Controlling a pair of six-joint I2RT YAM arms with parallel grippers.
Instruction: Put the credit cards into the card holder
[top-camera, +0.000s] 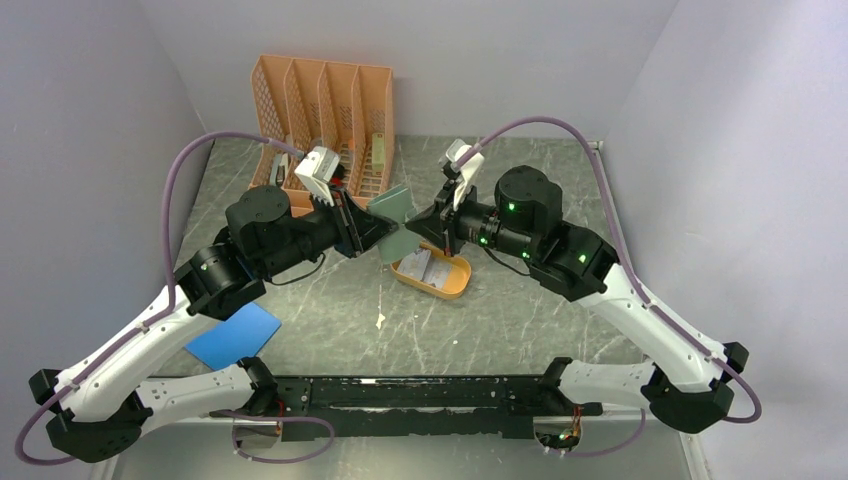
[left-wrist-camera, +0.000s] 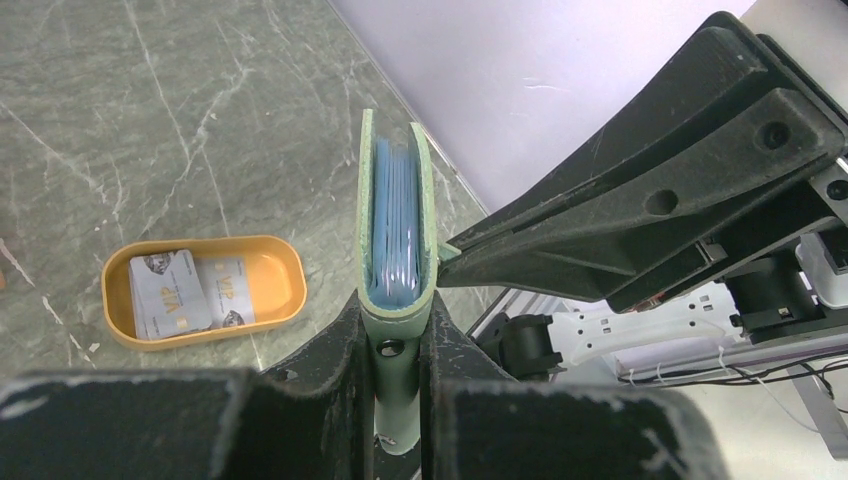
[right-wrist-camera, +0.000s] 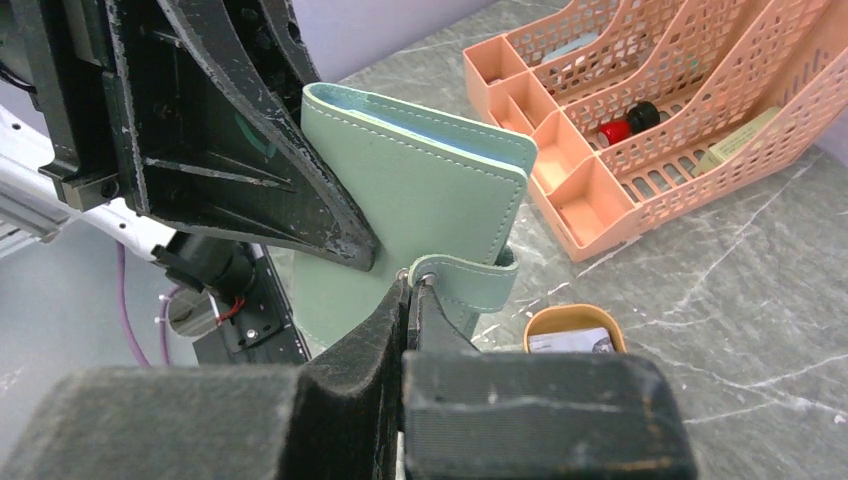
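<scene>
The pale green card holder is held upright above the table, with my left gripper shut on its lower part in the left wrist view. Its open top shows blue-tinted clear sleeves between two green covers. My right gripper is shut at the holder's side, its tips touching the small strap by the snap; whether the strap is pinched cannot be told. Credit cards, one pale card overlapping another, lie in a yellow-orange tray on the table below.
At the back left stands an orange divided rack with small items in it, including a red and black one. A blue sheet lies at the front left. The marble table's right side is clear.
</scene>
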